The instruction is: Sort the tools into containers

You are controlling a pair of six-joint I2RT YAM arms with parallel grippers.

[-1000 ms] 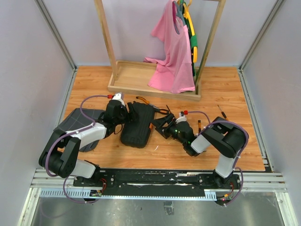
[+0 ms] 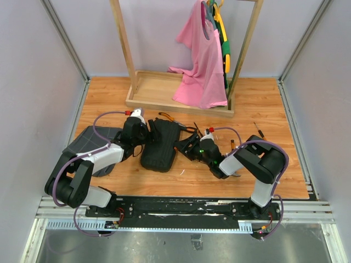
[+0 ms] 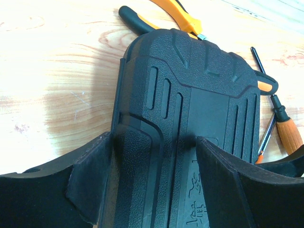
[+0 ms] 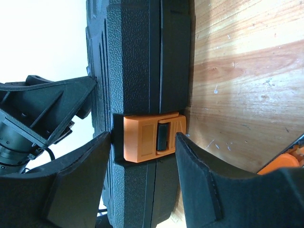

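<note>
A closed black tool case (image 2: pixel 162 148) stands mid-table. My left gripper (image 2: pixel 152 127) is at its upper left, fingers part open over the case's edge, as the left wrist view (image 3: pixel 154 161) shows. My right gripper has its fingers apart around the orange latch (image 4: pixel 137 135) on the case's side. Pliers (image 3: pixel 183 14), a wood-handled tool (image 3: pixel 288 133) and a screwdriver (image 2: pixel 259 130) lie around the case.
A dark cloth lies at the left. A wooden rack (image 2: pixel 142 101) with hanging clothes stands at the back. Bare table shows at the far right.
My right gripper has moved slightly left, closer onto the latch of the case. The left gripper and the case look unchanged.
</note>
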